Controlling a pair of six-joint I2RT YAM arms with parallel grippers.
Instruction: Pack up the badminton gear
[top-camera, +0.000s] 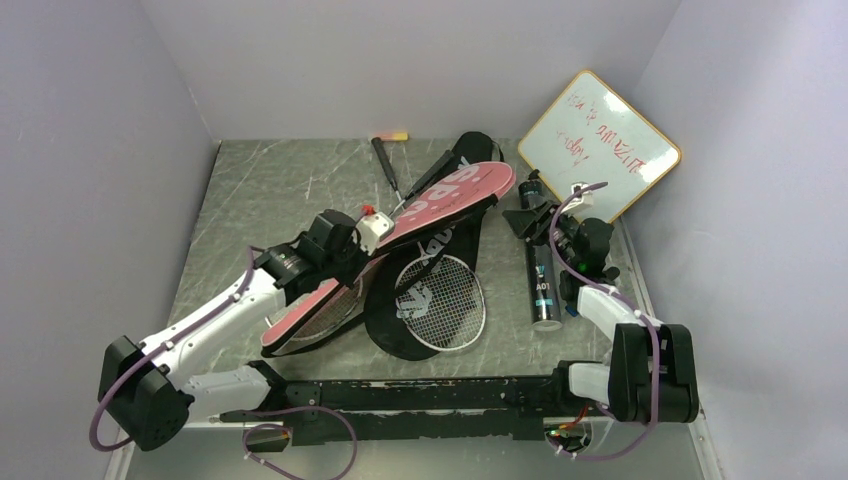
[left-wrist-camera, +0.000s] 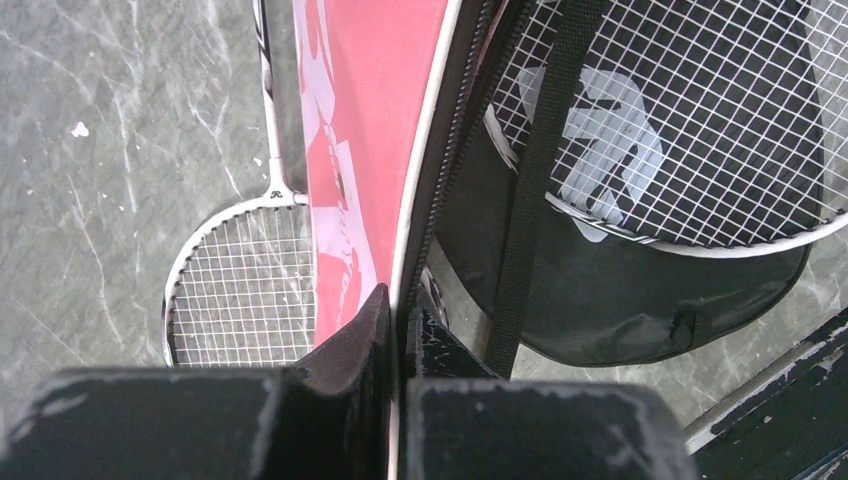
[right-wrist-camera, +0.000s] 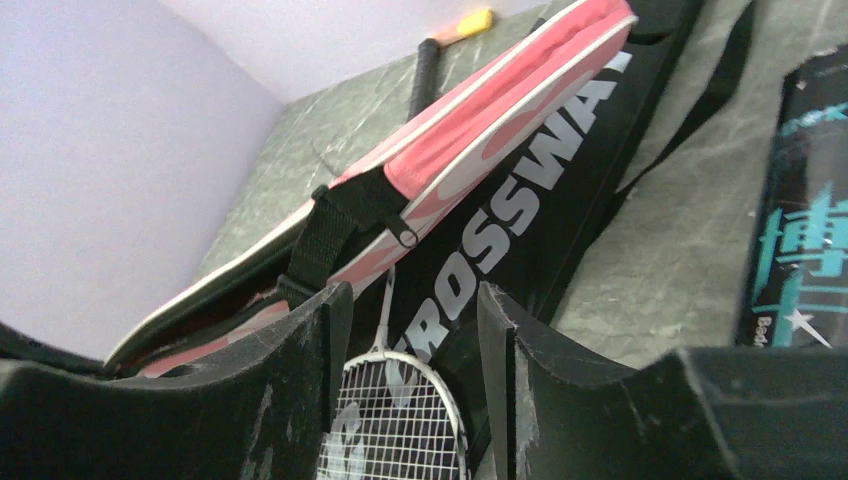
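Note:
A pink racket bag (top-camera: 460, 192) lies slanted across the table, raised off it in places. My left gripper is shut on the white-piped edge of this bag, beside its zip. Beneath is a black bag (left-wrist-camera: 600, 335) with white lettering, and one racket (top-camera: 445, 305) rests on it. Another racket (left-wrist-camera: 240, 275) is partly covered by the pink bag at the left. My right gripper stands open to the right of the pink bag, above the shuttlecock tube (top-camera: 543, 290), with nothing between its fingers.
At the back are a dark racket handle (top-camera: 382, 158) and a yellow-orange piece (top-camera: 390, 136). A whiteboard (top-camera: 605, 140) leans in the back right corner. Bare table shows at the far left.

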